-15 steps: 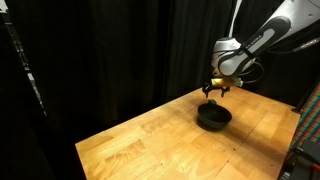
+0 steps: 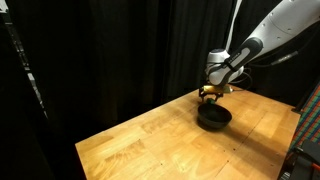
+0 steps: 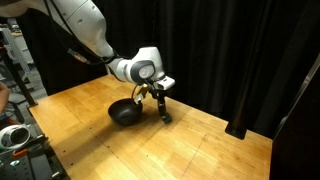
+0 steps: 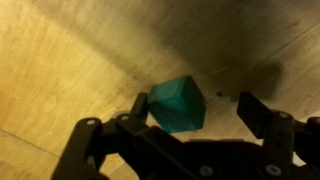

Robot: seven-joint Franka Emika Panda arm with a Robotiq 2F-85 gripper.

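Observation:
A green cube [image 4: 177, 105] lies on the wooden table, seen close up in the wrist view between the spread fingers of my open gripper, nearer the left finger. In exterior view 2 the same cube [image 3: 166, 118] rests just below the gripper [image 3: 152, 108], to the right of the bowl. The black bowl [image 2: 213, 116] stands upright beside the arm's gripper [image 2: 209, 96] in exterior view 1. From that side the cube is hard to make out behind the bowl and fingers.
Bare wooden table [image 2: 140, 145] stretches away to the left in exterior view 1. Black curtains [image 3: 220, 60] hang behind the table's far edge. The bowl is the nearest obstacle to the gripper.
Over the last second my gripper has come down and slightly left towards the table behind the bowl. The bowl has stayed where it was.

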